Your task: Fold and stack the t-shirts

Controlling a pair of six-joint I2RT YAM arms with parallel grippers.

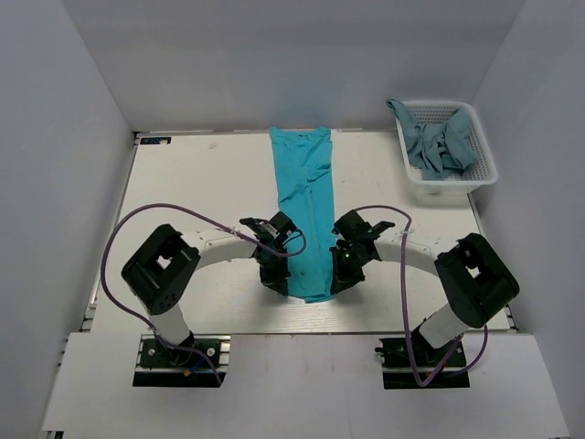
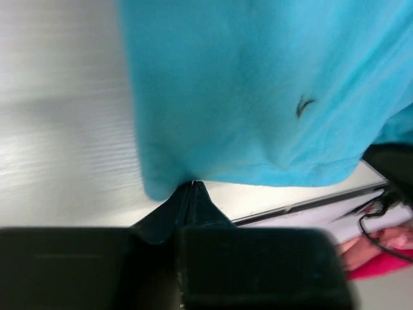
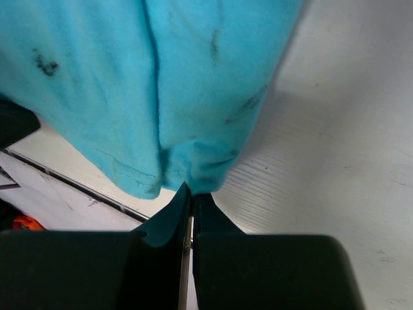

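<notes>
A turquoise t-shirt [image 1: 306, 210] lies as a long narrow strip down the middle of the table, its bottom end near the front edge. At that end's left corner is my left gripper [image 1: 282, 291], its fingertips nearly together against the hem [image 2: 245, 173]. Blur hides whether cloth is caught between them. My right gripper [image 1: 335, 291] is at the opposite corner; in the right wrist view its fingers come together, shut, on the bunched corner [image 3: 208, 177] of the shirt.
A white basket [image 1: 489, 163] with darker teal cloth [image 1: 439, 144] inside stands at the back right. The table [image 1: 206, 174] is otherwise bare on both sides of the shirt. Purple cables [image 1: 111, 238] loop over both arms.
</notes>
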